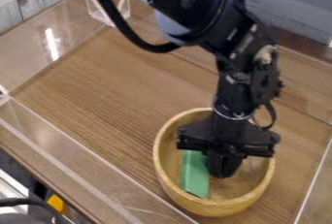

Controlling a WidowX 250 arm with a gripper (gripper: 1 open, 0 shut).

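My gripper (223, 148) reaches down into a round wooden bowl (215, 203) at the lower right of the camera view. A green block (196, 175) lies in the left part of the bowl, under the gripper's left side and partly hidden by it. The fingertips are dark and overlap, so whether the fingers are on the block is unclear.
A wide bare wooden surface (97, 87) fills the left and middle, bounded by clear walls. A clear container (107, 5) is at the back left. A black cable loops above the surface, and a yellow object (54, 203) shows at the lower left edge.
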